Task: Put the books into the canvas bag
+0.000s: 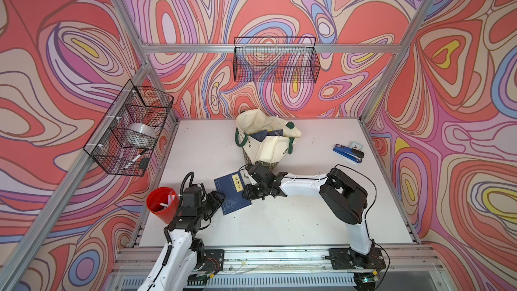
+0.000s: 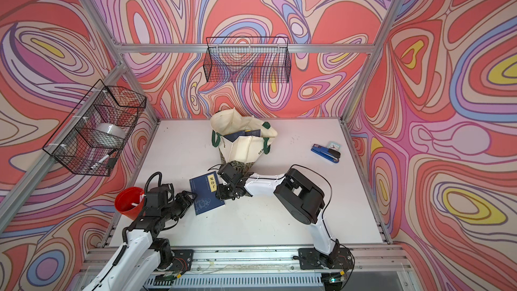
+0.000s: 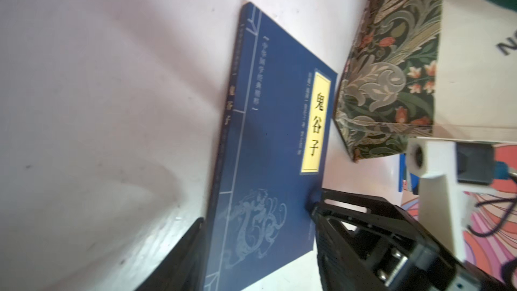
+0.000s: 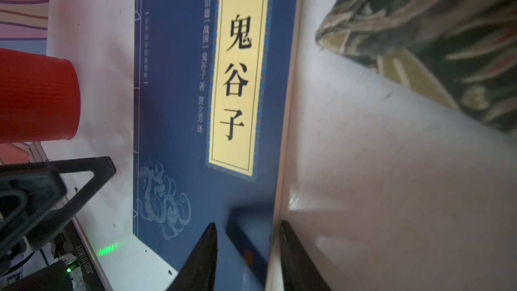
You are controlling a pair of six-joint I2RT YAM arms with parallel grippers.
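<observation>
A dark blue book (image 1: 233, 196) with a yellow title label lies on the table between both grippers. My left gripper is open at its spine side, one finger outside the spine and the other over the cover. At the opposite edge, my right gripper is open, with one finger above the cover and the other beside the page edge. How firmly either touches the book cannot be told. The cream canvas bag (image 1: 273, 148) stands behind, mouth open, with dark blue books (image 1: 268, 133) showing inside.
A red bucket (image 1: 161, 203) stands left, close to my left arm. At the right back lies a blue stapler (image 1: 348, 153) by a small box. Wire baskets (image 1: 276, 64) hang on the back and left sides. The table's right half (image 1: 344, 183) is mostly free beyond my right arm.
</observation>
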